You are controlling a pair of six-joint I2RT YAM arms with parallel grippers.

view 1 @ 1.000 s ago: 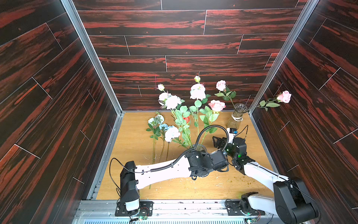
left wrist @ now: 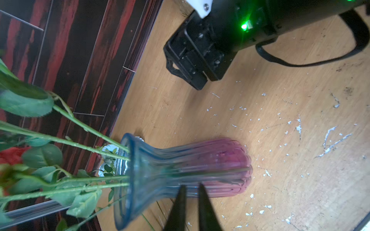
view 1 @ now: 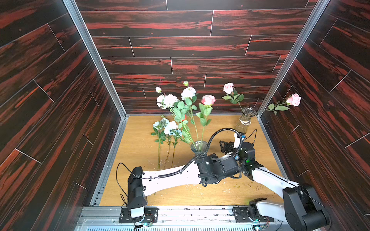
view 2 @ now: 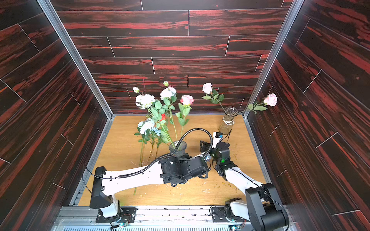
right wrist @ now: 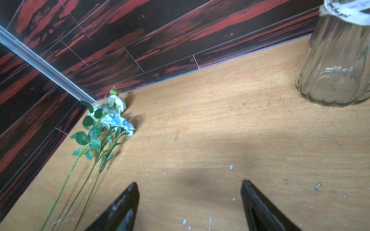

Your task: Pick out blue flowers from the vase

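Blue flowers [right wrist: 117, 123] with long stems lie on the table's left. The front vase [left wrist: 185, 165], holding white, pink and red flowers, stands behind my left arm; in the left wrist view it is just beyond my left gripper, whose blurred fingers are close together, nothing visible between them. A pale bloom [view 1: 170, 127] among the bouquet hangs low over the lying flowers. My right gripper stands open and empty, facing bare table, left of the back vase [right wrist: 331, 65] with two pink roses.
Dark walls enclose the wooden table [view 2: 104, 165] on three sides. Bare table lies in front of my right gripper and along the left edge. My two arms are close together at centre right.
The front vase's flowers have shifted left and somewhat up, exposing more of the vase's rim. My left arm has edged slightly right. The right arm has not visibly moved.
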